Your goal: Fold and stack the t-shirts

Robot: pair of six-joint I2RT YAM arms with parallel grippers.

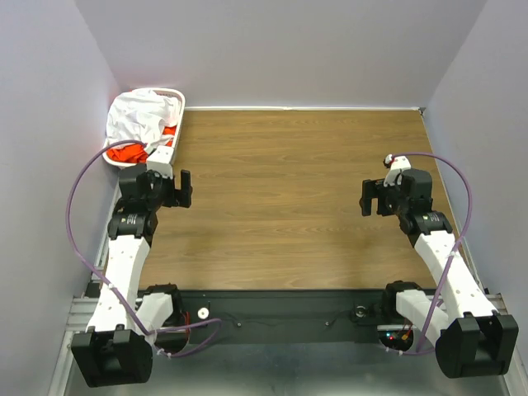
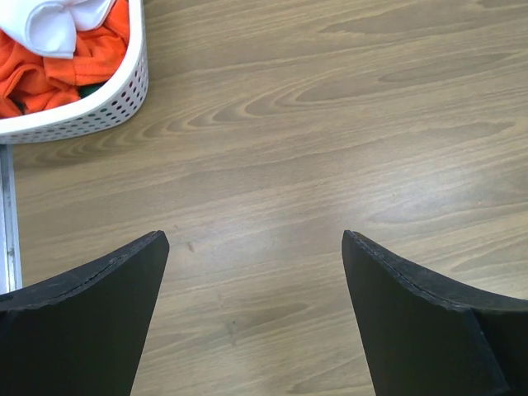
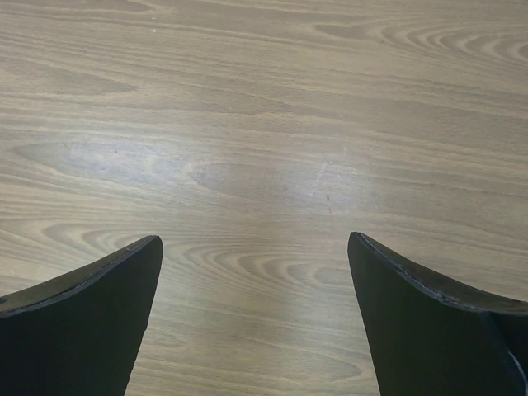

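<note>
In the top view, a white basket (image 1: 180, 111) at the back left holds a pile of white shirts (image 1: 136, 115) and orange shirts (image 1: 124, 153); the left wrist view shows white cloth (image 2: 49, 25) over orange cloth (image 2: 91, 58). My left gripper (image 1: 172, 188) is open above the table just in front of the basket, with nothing between its fingers. My right gripper (image 1: 377, 195) stands open over the right side of the table, empty, with only bare wood below it.
The wooden table (image 1: 280, 198) is clear outside the basket. Walls border it at the back and on both sides, with a metal rail (image 2: 8, 214) along the left edge.
</note>
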